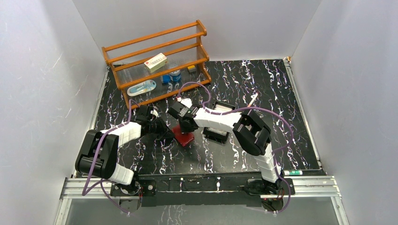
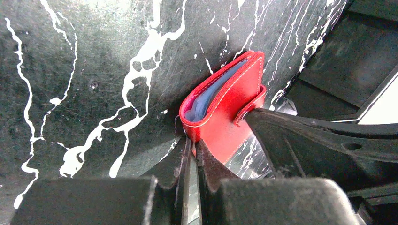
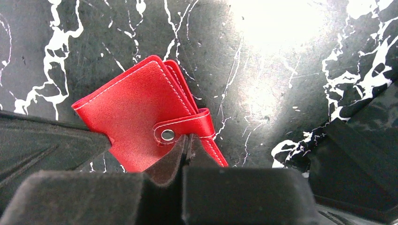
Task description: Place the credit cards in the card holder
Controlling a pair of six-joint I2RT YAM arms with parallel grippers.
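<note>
A red leather card holder (image 1: pixel 184 138) with a snap strap and white stitching lies on the marble table between both grippers; in the left wrist view its top shows translucent sleeves (image 2: pixel 211 91). My left gripper is shut on the holder's edge at one end. My right gripper is shut at the holder's strap, beside the snap (image 3: pixel 167 135), with nothing seen between its fingertips. No cards can be made out for sure.
A black-rimmed tray (image 1: pixel 217 138) lies right of the holder, partly under the right arm. A wooden rack (image 1: pixel 155 36) with a box and small items stands at the back left. The far right of the table is mostly clear.
</note>
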